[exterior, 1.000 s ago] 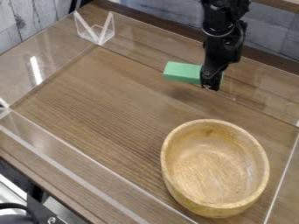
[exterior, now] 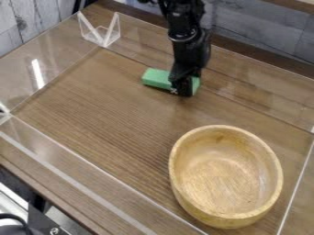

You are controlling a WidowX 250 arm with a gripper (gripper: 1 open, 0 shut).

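A green rectangular block (exterior: 159, 79) lies at the middle of the upper table. The black gripper (exterior: 185, 85) is at its right end, shut on the block, its fingers partly covering it. The arm reaches down from the top of the view.
A large tan bowl (exterior: 225, 209) stands at the lower right of the wooden table. A clear plastic object (exterior: 101, 32) is at the upper left. The left and middle of the table are otherwise clear.
The gripper and green block have moved leftward and slightly toward the front over the last second, with the arm swinging toward the middle of the view.
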